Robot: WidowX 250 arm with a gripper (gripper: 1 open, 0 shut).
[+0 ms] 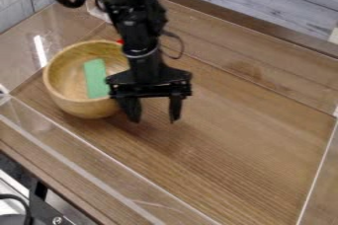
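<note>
The black gripper [149, 111] is low over the wooden table, just right of a pale wooden bowl [63, 73], with its two fingers spread open and nothing visible between them. In the bowl lies a light green block [97, 79], partly beside the arm. A small red object [122, 41] is mostly hidden behind the arm.
The table [238, 150] is clear to the right and in front of the gripper. A wall of whitewashed boards [271, 2] runs along the back. A black cable [11, 201] lies at the lower left.
</note>
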